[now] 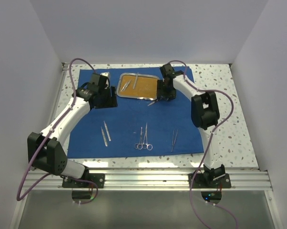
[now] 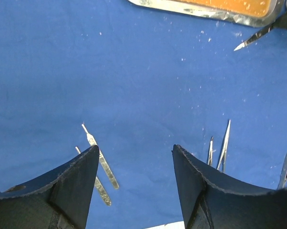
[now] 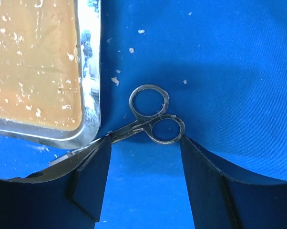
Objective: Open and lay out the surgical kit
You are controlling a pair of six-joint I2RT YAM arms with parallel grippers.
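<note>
Scissors (image 3: 148, 87) with two ring handles lie on the blue cloth (image 1: 124, 119) by the lower right corner of the metal tray (image 3: 92, 86). Around their handle end, my right gripper is open. Its left finger covers part of the shaft, and one ring reaches close to the right fingertip. The left gripper hovers over the cloth left of the tray, fingers apart and empty. Inside the orange-floored tray rest several slim instruments (image 1: 126, 86).
Two scalpel-like tools (image 1: 104, 136) lie at lower left on the cloth. Two ring-handled clamps (image 1: 146, 137) are at front centre, with tweezers (image 1: 174, 140) to their right. The middle of the cloth is free.
</note>
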